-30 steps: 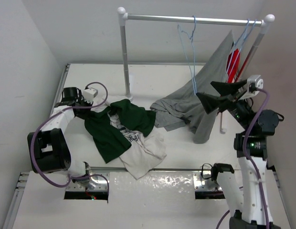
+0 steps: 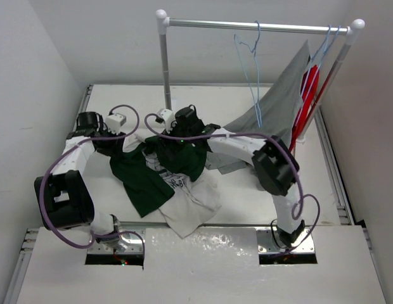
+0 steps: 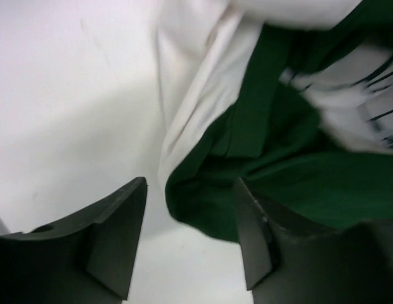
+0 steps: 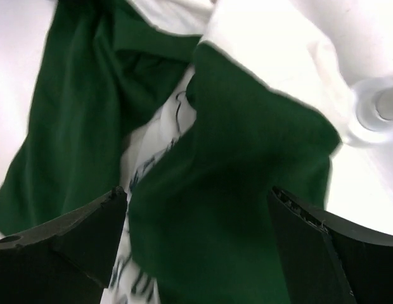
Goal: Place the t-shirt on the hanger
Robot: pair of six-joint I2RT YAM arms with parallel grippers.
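Observation:
A white-and-dark-green t-shirt with printed lettering lies crumpled on the white surface. My left gripper is at its upper-left corner; in the left wrist view its fingers stand apart, open, over a folded green and white edge. My right gripper hovers over the upper middle of the shirt; in the right wrist view its fingers stand wide over green fabric. Pale blue hangers hang from the rail above and to the right.
A grey cloth drapes at the right, beside red fabric on the rack. The rack's left post stands just behind the shirt. Bare surface shows at the back left and along the front right.
My right arm has swung from the right side, by the grey cloth, leftward over the shirt. My left arm has barely shifted.

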